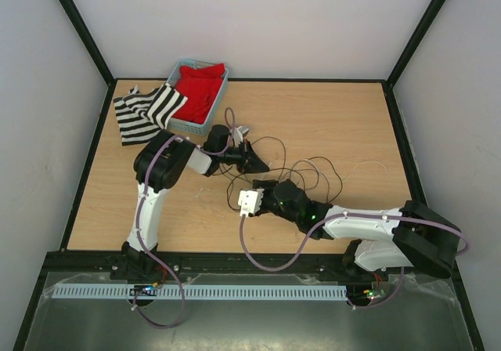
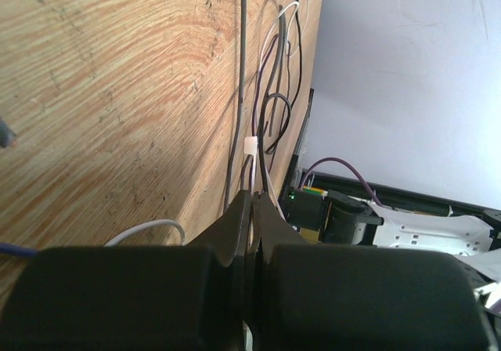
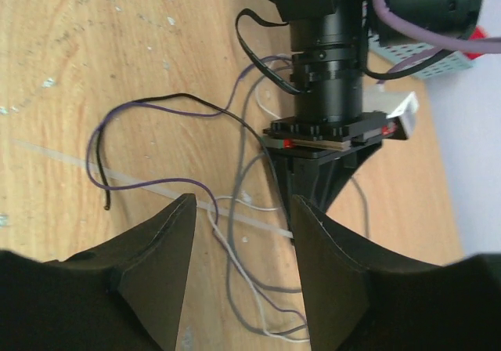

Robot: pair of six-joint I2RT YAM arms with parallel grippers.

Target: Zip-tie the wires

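Loose black, purple, grey and white wires (image 1: 332,165) lie in loops across the table. In the left wrist view, my left gripper is shut, and a thin white zip tie (image 2: 250,145) runs from its small square head back between the fingertips. The right wrist view shows the zip tie crossing the purple wire (image 3: 168,181) and reaching the left fingertips. My right gripper is open, facing the left one, with wires visible beyond its gap and nothing clearly clasped. Whether the tie loops around any wire cannot be made out.
A light blue basket (image 1: 177,74) with red cloth (image 1: 205,85) stands at the back left, beside a black-and-white striped cloth (image 1: 141,116). Both arms come close together mid-table. The back right of the table (image 1: 329,116) is bare.
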